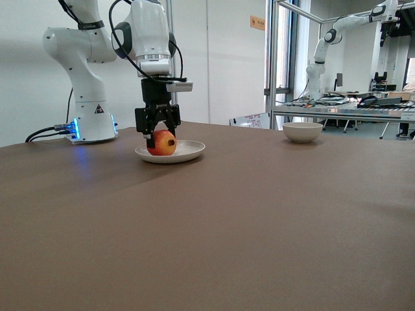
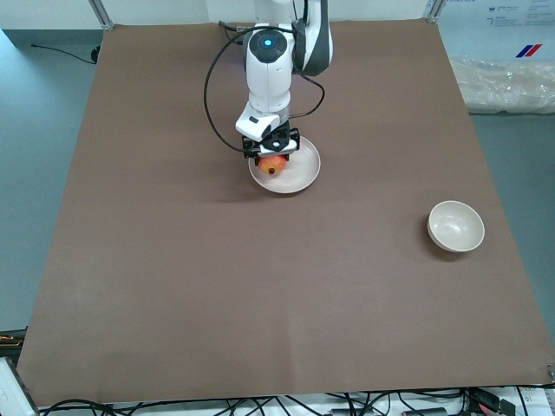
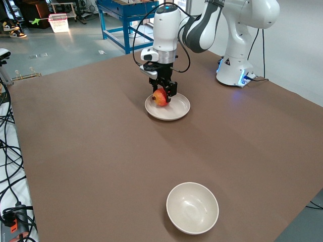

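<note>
A red-orange fruit, like an apple or pomegranate [image 2: 271, 165] [image 1: 163, 144] [image 3: 160, 98], sits on a white plate [image 2: 297, 173] [image 1: 188, 150] [image 3: 179, 107]. The black gripper [image 2: 271, 152] [image 1: 160, 133] [image 3: 163, 89] points down over it, its fingers around the fruit's upper part. Whether the fingers are closed on the fruit or only around it I cannot tell.
An empty white bowl [image 2: 455, 226] [image 1: 302, 131] [image 3: 192, 208] stands apart from the plate, towards the right of the left view. The brown table [image 2: 260, 295] is otherwise clear. Cables lie along the table's outer edge.
</note>
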